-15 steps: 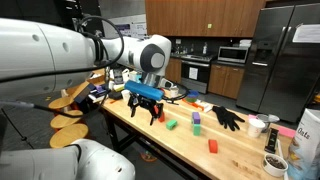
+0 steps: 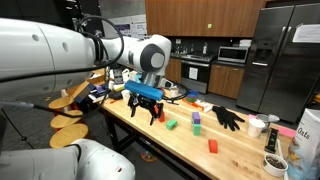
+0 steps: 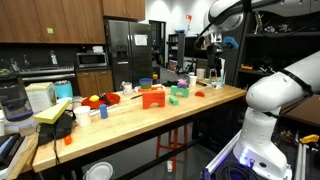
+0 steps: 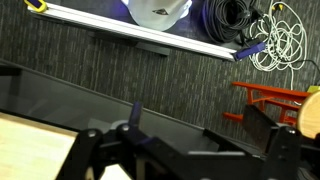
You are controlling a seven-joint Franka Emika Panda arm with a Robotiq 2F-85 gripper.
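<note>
My gripper (image 2: pixel 144 113) hangs pointing down near the table's left edge in exterior view 1. Its dark fingers stand wide apart and the fingers are open. Nothing lies between them in the wrist view, where the gripper has dark floor beneath it. On the wooden table (image 2: pixel 185 150) a small green block (image 2: pixel 170 124) lies to the right of the gripper, apart from it. A taller green and purple object (image 2: pixel 196 122) stands farther right. A red object (image 2: pixel 213 146) lies toward the table's near side.
Black gloves (image 2: pixel 225 119), a white tub (image 2: pixel 256 127) and a bowl (image 2: pixel 274 165) occupy the table's right part. The table edge (image 4: pixel 60 150) crosses the wrist view's lower left. A red stool (image 4: pixel 265 98) and coiled cables (image 4: pixel 230 18) are off the table.
</note>
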